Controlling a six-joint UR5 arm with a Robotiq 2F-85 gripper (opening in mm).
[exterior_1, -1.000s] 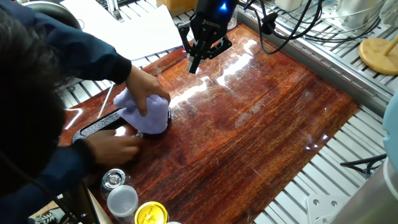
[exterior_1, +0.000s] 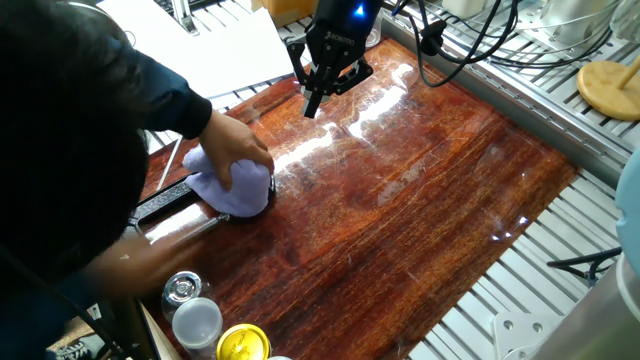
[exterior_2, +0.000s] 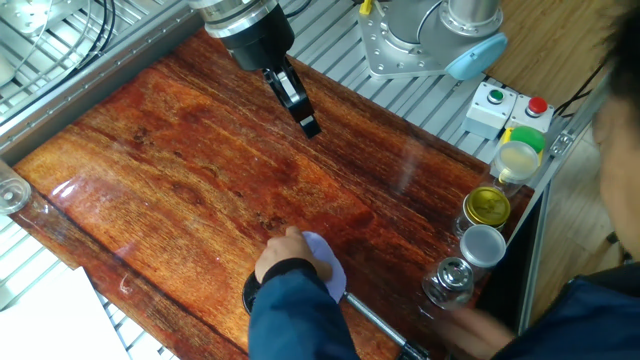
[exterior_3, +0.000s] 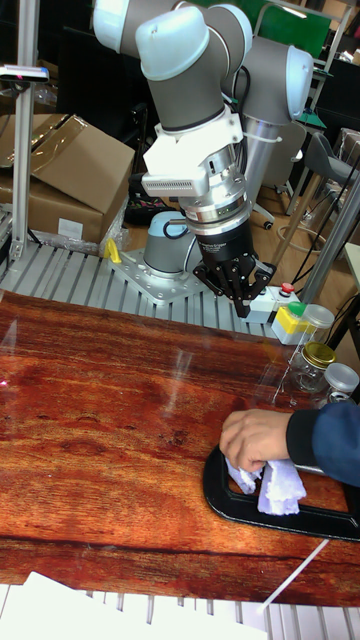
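My gripper (exterior_1: 312, 108) hangs above the back of the brown wood-grain board (exterior_1: 430, 200), its black fingers drawn together. It is shut and nothing shows between the fingertips; in exterior view 2 the gripper (exterior_2: 310, 130) is well away from the person's hands. A person's hand presses a lilac cloth (exterior_1: 235, 190) against a black clamp-like frame (exterior_3: 222, 496) lying on the board. A metal rod (exterior_2: 375, 320) extends from beside the cloth toward the jars. Part of the frame is hidden under cloth and hand.
Several lidded jars stand along one edge, including one with a yellow lid (exterior_1: 243, 343) and one with a white lid (exterior_2: 482, 245). White paper (exterior_1: 215, 55) lies beside the board. The person leans over one end; the board's middle is bare.
The person's lower hand has pulled back from the cloth along the rod and is blurred now. The other hand stays on the cloth. My gripper has not moved.
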